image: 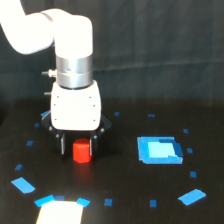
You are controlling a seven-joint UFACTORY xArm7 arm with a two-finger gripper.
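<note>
My gripper is lowered at the left of the black table, its fingers on either side of a small red hexagonal block. Whether the fingers touch the block is hard to tell. A square marked out in blue, with a pale light-blue middle, lies to the right on the table.
A cream object sits at the bottom left edge. Small blue tape marks are scattered over the table, which is otherwise clear around the block and the blue square.
</note>
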